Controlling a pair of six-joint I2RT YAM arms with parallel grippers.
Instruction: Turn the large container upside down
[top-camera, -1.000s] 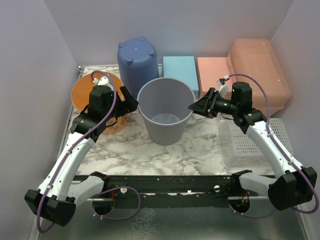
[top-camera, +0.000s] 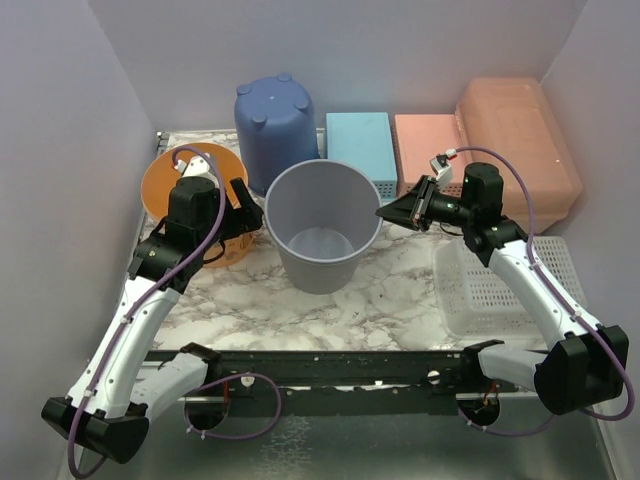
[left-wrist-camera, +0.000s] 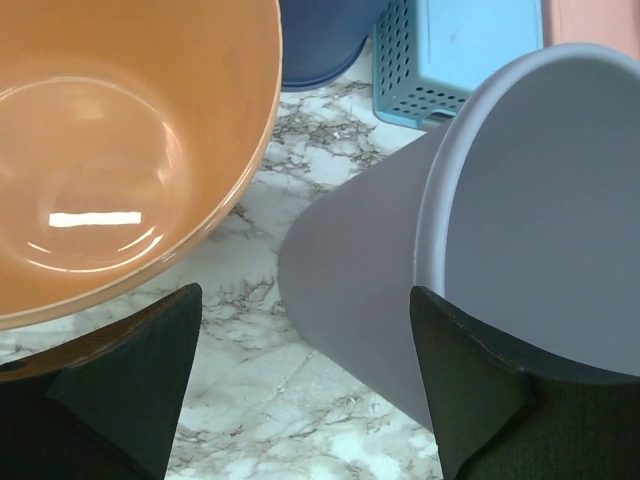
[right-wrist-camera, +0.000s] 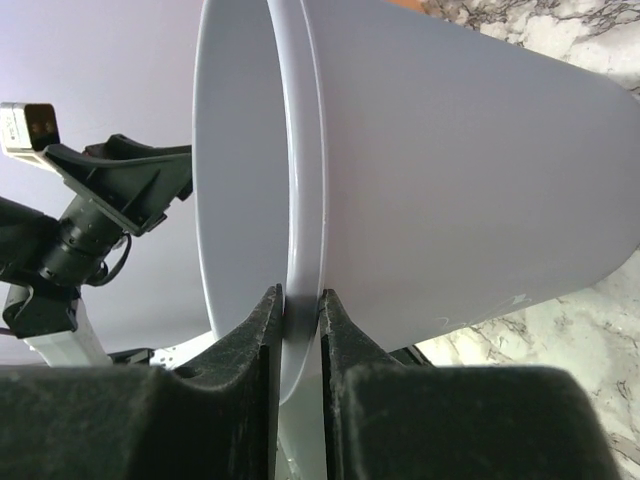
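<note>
The large grey container (top-camera: 318, 282) stands mouth-up in the middle of the table, leaning a little. On its right side, my right gripper is shut on the rim, with the wall of the grey container (right-wrist-camera: 450, 170) pinched between its fingers. To the left of the container, my left gripper (top-camera: 246, 208) is open beside the rim. In the left wrist view, one finger (left-wrist-camera: 465, 385) overlaps the edge of the grey container (left-wrist-camera: 360, 240), and the other finger (left-wrist-camera: 120, 385) is over by the orange bowl. Whether the near finger touches the rim, I cannot tell.
An orange bowl (top-camera: 160, 190) sits under my left arm. Behind the container are an upturned blue bin (top-camera: 275, 130), a light-blue basket (top-camera: 358, 145), a pink basket (top-camera: 425, 145) and a large peach bin (top-camera: 520, 150). A white perforated basket (top-camera: 500, 295) lies at right. Marble tabletop is bare in front.
The left gripper moved slightly left. The container shifted slightly left and tilted a little. The right gripper stays at the rim.
</note>
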